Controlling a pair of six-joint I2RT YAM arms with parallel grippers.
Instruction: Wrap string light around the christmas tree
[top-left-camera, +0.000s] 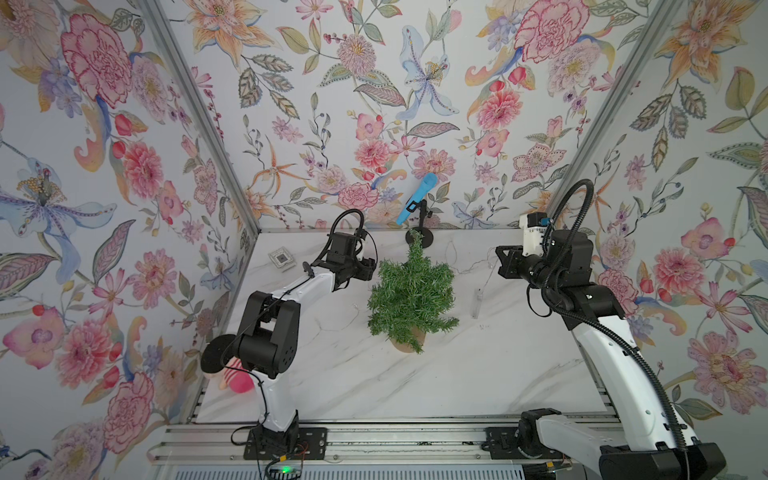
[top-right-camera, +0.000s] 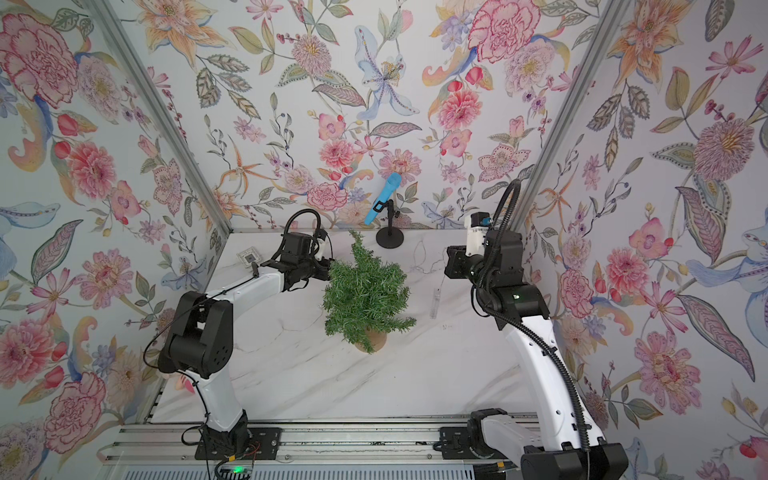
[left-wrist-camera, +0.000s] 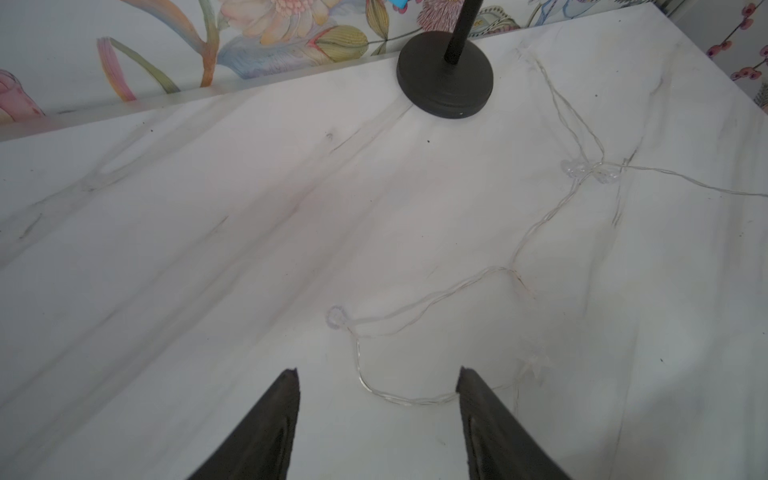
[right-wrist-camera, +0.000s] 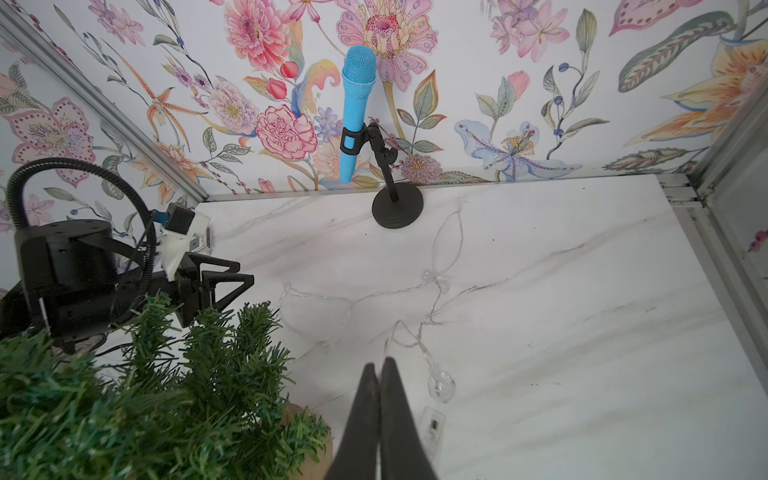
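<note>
The green tree (top-left-camera: 412, 296) stands in a brown pot mid-table. My left gripper (top-left-camera: 371, 268) is behind its left side; in the left wrist view its fingers (left-wrist-camera: 268, 432) are apart and empty. Loops of the clear string light (left-wrist-camera: 408, 401) lie on the table beyond them. Right of the tree, my right gripper (top-left-camera: 499, 260) is raised and shut. A strand (right-wrist-camera: 406, 323) of the light rises to its fingertips, and a thin line runs below it to the clear battery box (top-left-camera: 477, 306), apparently hanging. The tree hides part of the string from above.
A blue microphone (top-left-camera: 416, 200) on a black stand (left-wrist-camera: 444, 76) is behind the tree, close to the light's wire. A small pale box (top-left-camera: 281, 258) lies at the back left. The front of the table is clear except for a pink object at the left.
</note>
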